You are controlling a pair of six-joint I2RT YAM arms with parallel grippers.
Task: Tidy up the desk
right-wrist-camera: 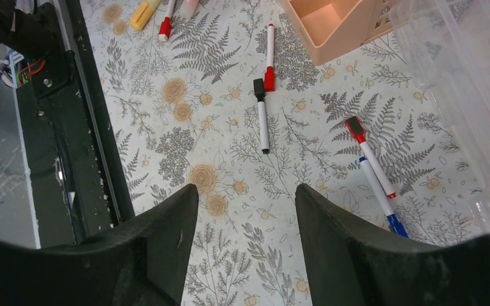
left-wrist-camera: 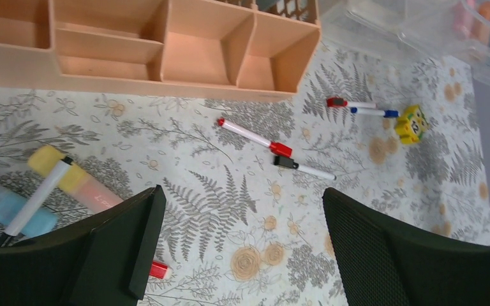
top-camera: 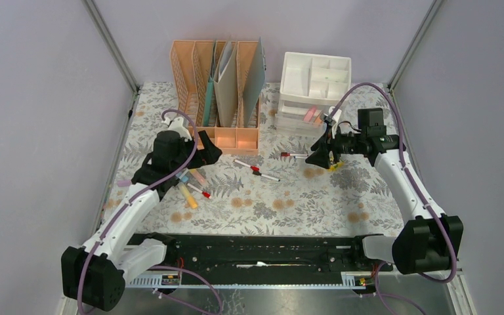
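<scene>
A salmon organizer (top-camera: 226, 141) holds upright folders at the back. My left gripper hangs open in front of its small compartments, empty, above markers and plastic cases (left-wrist-camera: 11, 203) at the left. A red-capped marker (left-wrist-camera: 245, 132) and a black-capped one (left-wrist-camera: 304, 167) lie mid-desk. My right gripper stands open and empty in front of the white drawer unit (top-camera: 296, 75), over the right side, where another red marker (right-wrist-camera: 373, 162), a blue marker (right-wrist-camera: 376, 188) and a small yellow object (left-wrist-camera: 410, 124) lie.
The front middle of the patterned desk is clear. Pink and orange items (top-camera: 312, 113) show inside the clear drawer. A dark rail (top-camera: 262, 249) runs along the front edge.
</scene>
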